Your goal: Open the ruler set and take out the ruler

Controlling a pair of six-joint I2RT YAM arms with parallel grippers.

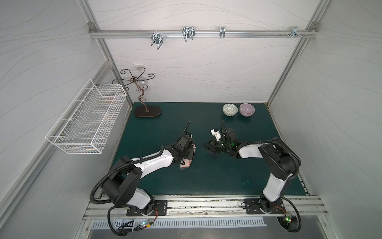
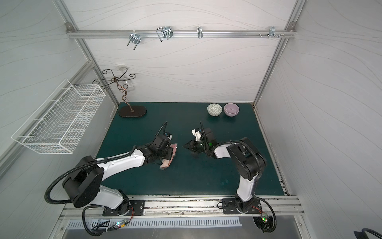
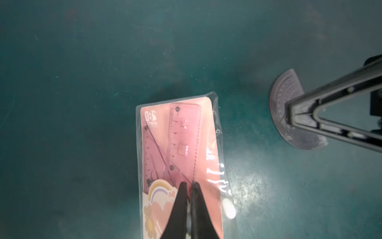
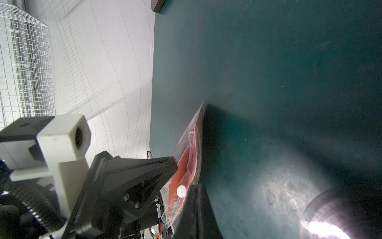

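The pink ruler set [image 3: 209, 159], in a clear plastic sleeve, is held up off the mat by my left gripper; pink rulers [image 3: 184, 131] show inside it. That gripper is shut at the sleeve, with the plastic pinched between its fingers. A clear protractor [image 3: 286, 123] lies on the mat right of the set in the left wrist view, under my right gripper's fingers. My right gripper [image 1: 207, 145] is shut, a short way right of the set. In the right wrist view the sleeve [image 4: 187, 163] appears raised at the near edge.
A metal scroll stand [image 1: 147, 112] stands back left, two bowls [image 1: 230, 109] [image 1: 246, 110] back right. A wire basket [image 1: 85, 119] hangs on the left wall. The back middle of the mat [image 1: 191, 111] is clear.
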